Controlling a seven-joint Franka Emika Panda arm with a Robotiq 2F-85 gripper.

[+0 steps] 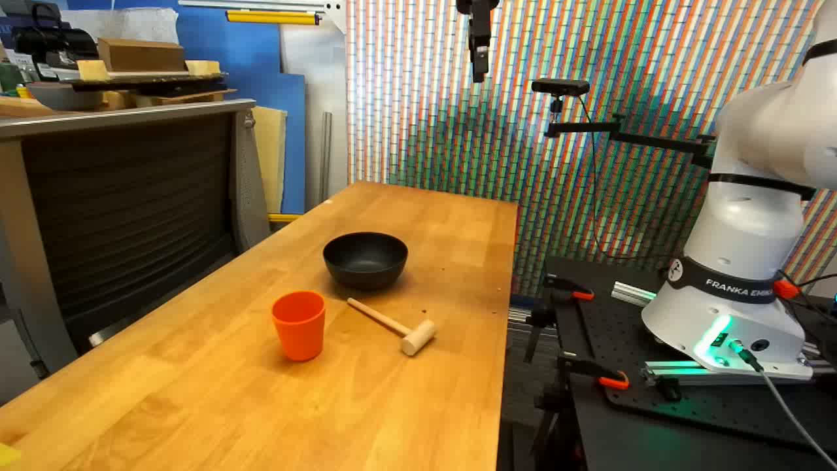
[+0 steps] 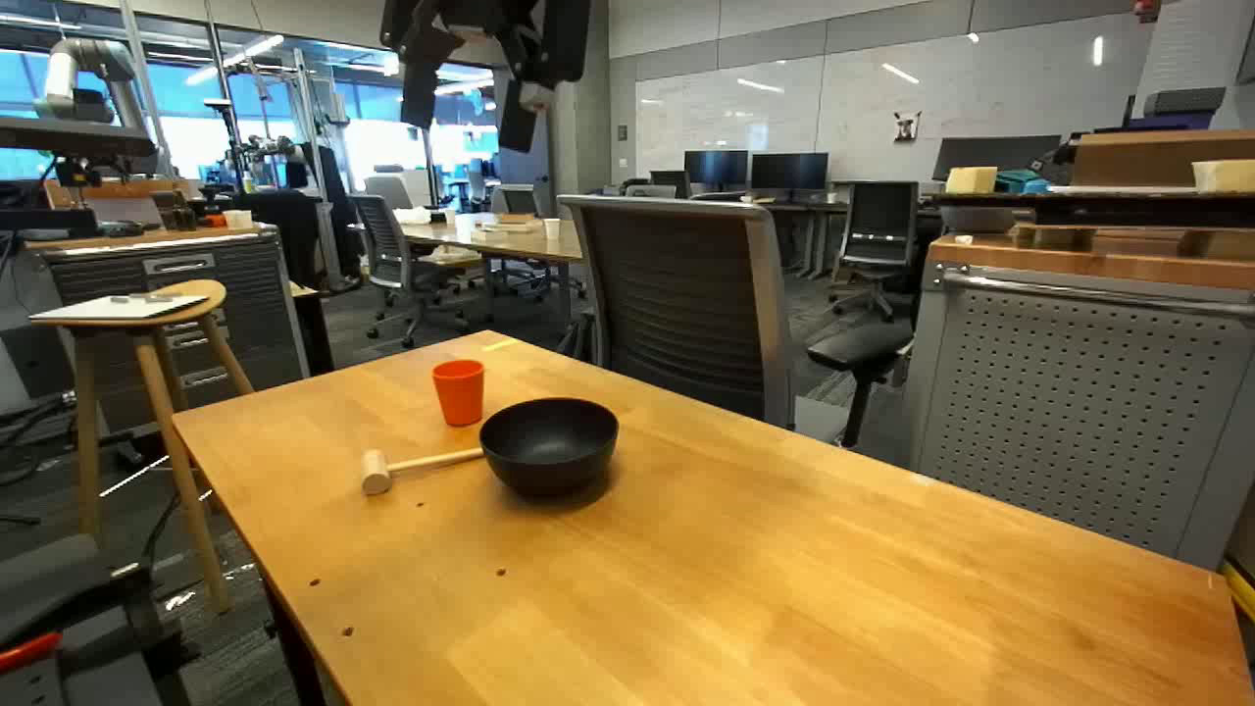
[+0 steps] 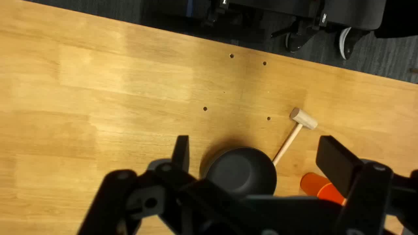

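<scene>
On the wooden table stands an empty black bowl. An orange cup is upright near it, and a wooden mallet lies flat with its handle end close to the bowl. From above, the wrist view shows the bowl partly covered by my gripper, whose fingers are spread wide with nothing between them. The orange cup is partly hidden behind the right finger. High over the table, my open gripper is at the top of exterior view 2, well clear of all three objects.
Much of the table is bare around the objects. A chair stands against its far side in exterior view 2. The robot's base is mounted on a black bench beside the table, and a camera on an arm stands behind.
</scene>
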